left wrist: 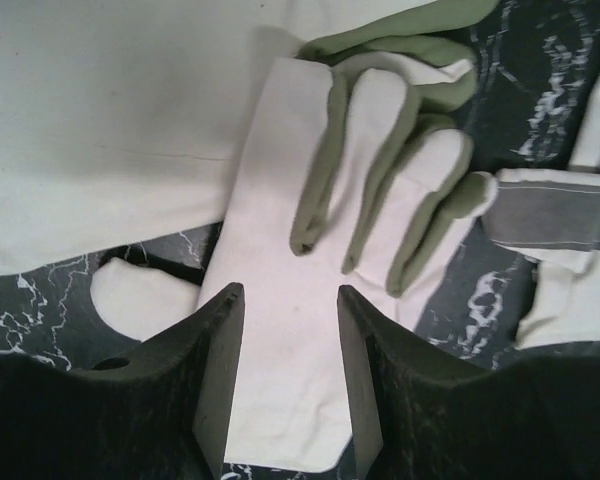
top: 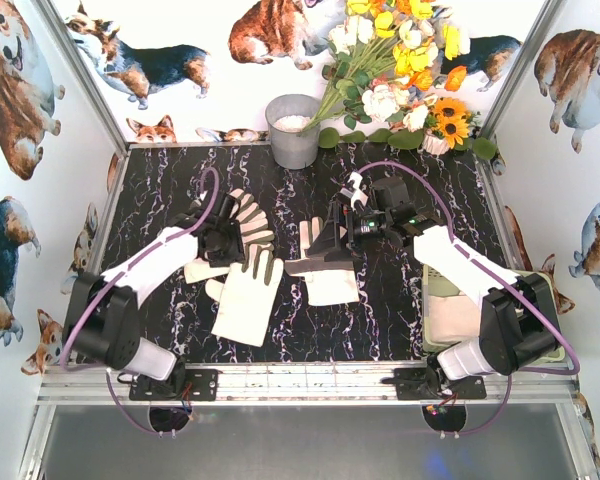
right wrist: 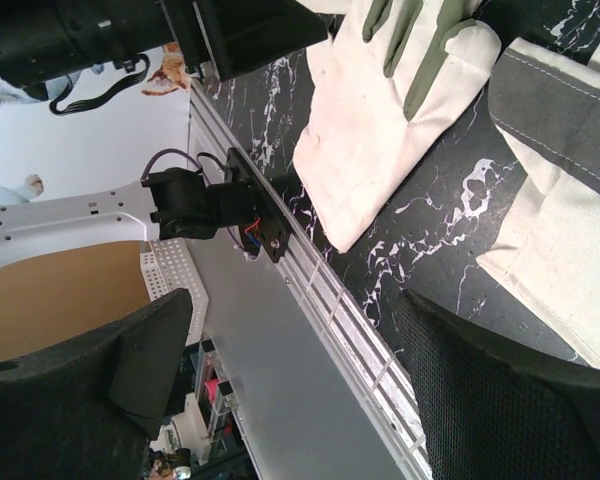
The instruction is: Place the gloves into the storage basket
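Observation:
White gloves with green-striped fingers lie on the black marble table: a front-left glove, gloves beneath and behind it, and a middle glove with a grey cuff band. My left gripper points down over the left gloves; in the left wrist view its fingers stand apart over a glove, nothing visible between them. My right gripper hangs over the middle glove, open and empty in the right wrist view. The green storage basket, with pale cloth inside, sits at the front right, partly under the right arm.
A grey bucket stands at the back, with flowers to its right. The walls carry corgi prints. Bare table shows between the middle glove and the basket.

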